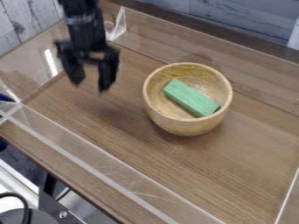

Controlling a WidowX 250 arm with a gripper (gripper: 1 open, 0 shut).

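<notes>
My gripper (pixel 90 72) hangs at the upper left, above the wooden table (pixel 105 157), dark and blurred, with its fingers apart. I see nothing held in it. To its right a round wooden bowl (pixel 159 117) holds a green block (pixel 191 97), which lies at a slant inside it.
The table is clear in front of the gripper and at the lower right. A transparent edge runs along the left side, and dark cables (pixel 12 199) lie at the lower left corner.
</notes>
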